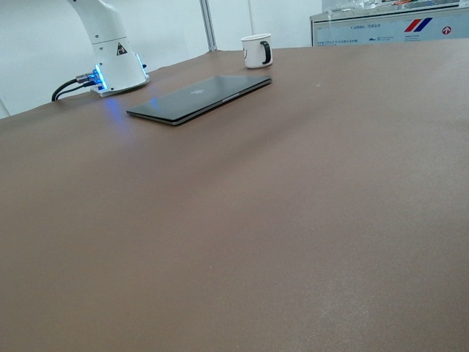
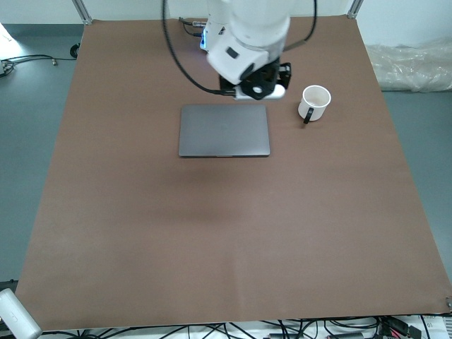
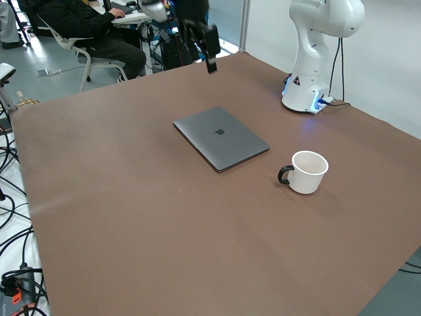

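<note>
A closed silver laptop (image 2: 224, 131) lies flat on the brown table, also seen in the top view (image 1: 198, 99) and right view (image 3: 221, 138). A white mug (image 2: 314, 103) with a dark handle stands upright to its right in the left view. The arm's black gripper (image 2: 258, 81) hangs over the table beyond the laptop, its fingers mostly hidden under the wrist. In the right view the gripper (image 3: 204, 49) is at the top, above the far part of the table, apart from laptop and mug; whether it is open or shut is unclear.
The brown table (image 2: 233, 233) is otherwise clear, with broad free room in front of the laptop. A white robot base (image 3: 304, 92) stands at the table's edge, with cables. Cables and equipment lie along another edge; a seated person is beyond the table.
</note>
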